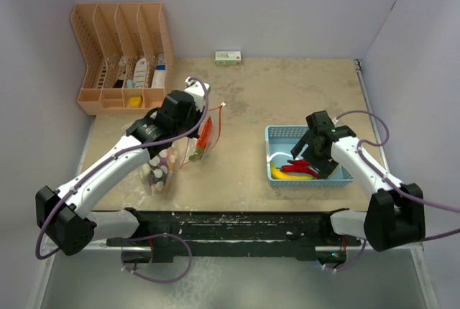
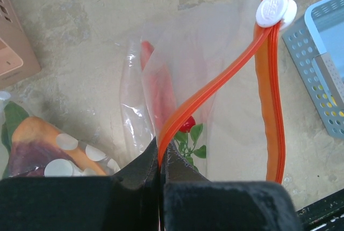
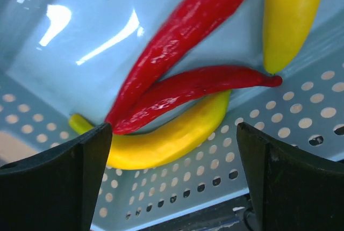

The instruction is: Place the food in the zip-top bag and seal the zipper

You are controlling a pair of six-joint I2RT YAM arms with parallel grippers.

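A clear zip top bag with an orange zipper (image 2: 223, 80) hangs from my left gripper, which is shut on the zipper edge. The bag's mouth gapes, and a white slider (image 2: 272, 9) sits at the far end. Red food and a radish-like piece with green leaves (image 2: 189, 141) show through the film. Over the blue basket (image 1: 277, 136), my right gripper stands open with nothing between its fingers. Below it in the basket lie two red peppers (image 3: 196, 21) and a yellow banana-shaped piece (image 3: 161, 146); another yellow piece (image 3: 290, 16) lies at the upper right.
A second filled bag (image 1: 159, 169) lies left of the held one. The tan divided rack (image 1: 88, 97) stands at the back left and a small box (image 1: 228, 57) at the back. Table between bag and basket is clear.
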